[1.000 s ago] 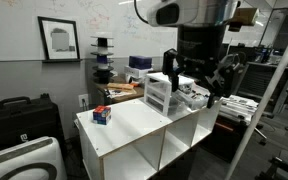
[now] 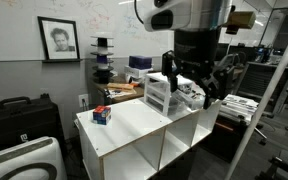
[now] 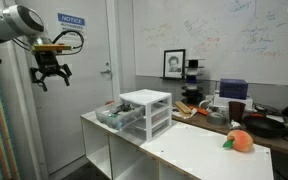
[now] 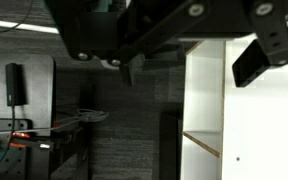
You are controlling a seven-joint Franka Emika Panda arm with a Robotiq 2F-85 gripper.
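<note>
My gripper (image 2: pixel 192 88) hangs open in the air on the near side of the white cabinet, its black fingers spread and nothing between them. In exterior view 2 the gripper (image 3: pixel 52 75) is at the far left, well apart from the cabinet top. From the wrist, the open gripper faces dark floor beside the cabinet's edge. A small red and blue item (image 2: pixel 102 115) lies on the cabinet's left end. Exterior view 2 has a rounded orange item (image 3: pixel 240 141) on the cabinet top; whether they are the same thing I cannot tell.
White drawers (image 3: pixel 147 113) and a clear bin (image 3: pixel 114 117) share the white cabinet (image 3: pixel 204 150), whose top is otherwise mostly bare. Behind it, a wooden desk (image 3: pixel 264 137) carries a pan and other clutter. A dark box with cables (image 4: pixel 19 85) stands on the floor.
</note>
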